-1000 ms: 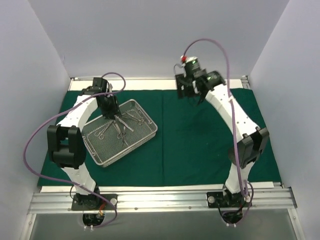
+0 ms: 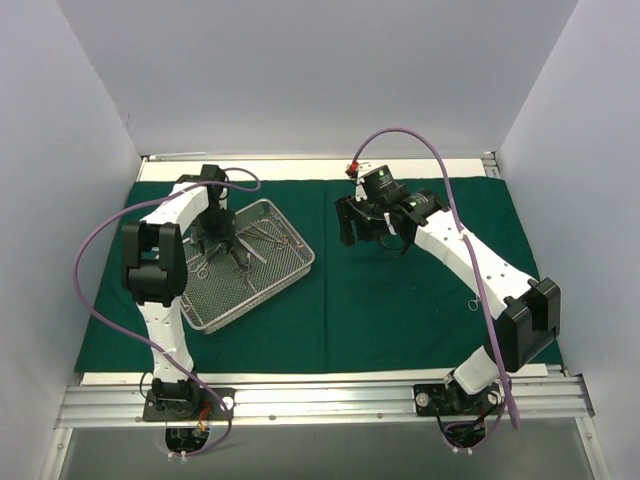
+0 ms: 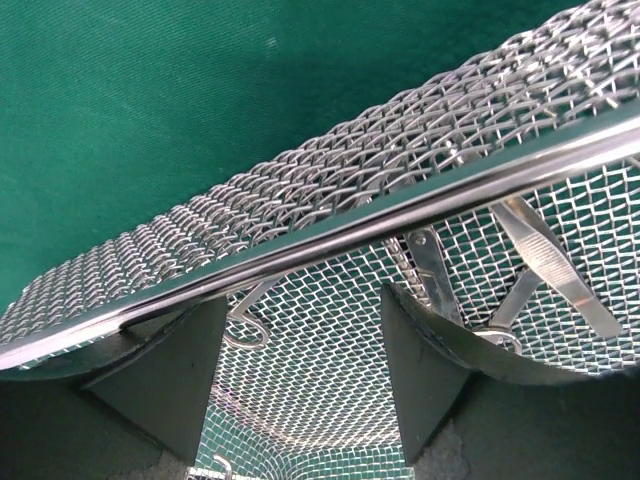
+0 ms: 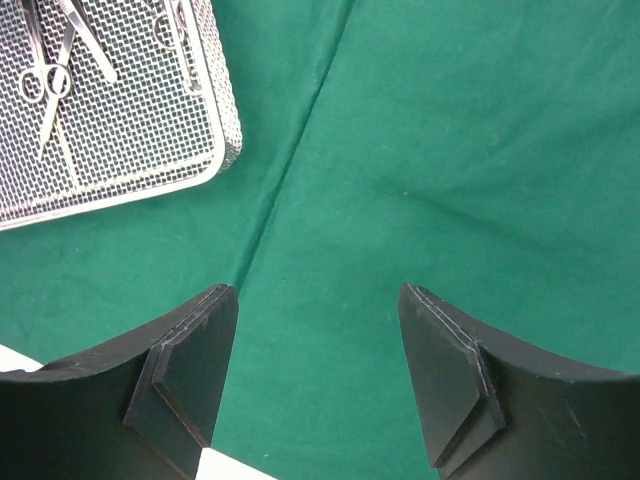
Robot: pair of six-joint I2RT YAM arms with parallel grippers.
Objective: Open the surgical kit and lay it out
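A wire-mesh tray (image 2: 245, 296) rests on the left half of the green cloth, with several metal instruments inside. Over its far left part is my left gripper (image 2: 214, 238), open and empty. In the left wrist view, the tray's rim (image 3: 300, 248) runs across just past the fingertips; a ring handle (image 3: 248, 332) shows between them, and tweezers (image 3: 548, 258) lie to the right. My right gripper (image 2: 361, 222) hangs open over bare cloth, right of the tray. Scissors (image 4: 52, 82) lie in the tray in the right wrist view. The left arm hides part of the tray.
Green cloth (image 2: 420, 320) covers the table, mostly clear on the right. A small ringed metal instrument (image 2: 473, 304) lies there, partly hidden by the right arm. Grey walls (image 2: 330, 80) close in the back and sides.
My left gripper has shifted a little towards the near left over the tray. The right gripper has come nearer and left, over the cloth. The tray has stayed put.
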